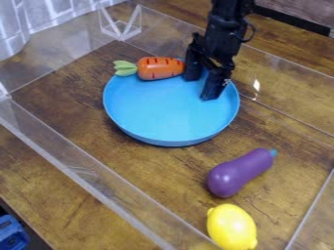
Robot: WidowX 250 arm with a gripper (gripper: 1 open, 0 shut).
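A blue plate (pixel 163 115) lies on the wooden table. An orange toy carrot (pixel 159 68) with green leaves rests at its upper left rim. My black gripper (pixel 209 78) reaches down over the plate's upper right part, just right of the carrot, open; whether it touches the plate is hard to tell. A purple eggplant (pixel 237 174) lies at the lower right, with a yellow lemon (pixel 231 227) below it.
Clear plastic walls edge the wooden surface (pixel 78 176) on the left, back and right. The lower left of the table is mostly bare. A blue object (pixel 11 232) shows at the bottom left corner.
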